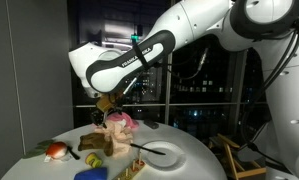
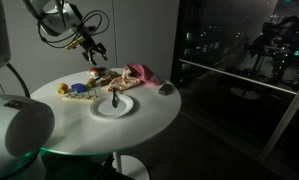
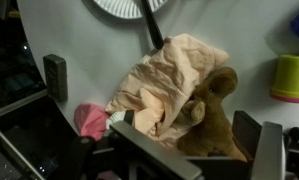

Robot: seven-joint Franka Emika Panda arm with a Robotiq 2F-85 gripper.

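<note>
My gripper (image 1: 102, 108) is open above the far left part of the round white table, with nothing between its fingers. In the wrist view, a brown plush-looking thing (image 3: 211, 118) lies below the gap between the dark fingers, partly covered by them. Beside it spreads a crumpled peach cloth (image 3: 179, 70). A bright pink cloth (image 3: 91, 120) shows at that cloth's far end. The second exterior view has the gripper (image 2: 93, 56) hanging clear above the things on the table.
A white plate (image 1: 174, 160) with a dark-handled utensil (image 1: 149, 150) stands toward the right. A black remote (image 3: 56, 78) lies near the table edge. A yellow cup-like thing (image 3: 291, 78), a blue item (image 1: 92, 174) and a red round thing (image 1: 56, 150) are close by.
</note>
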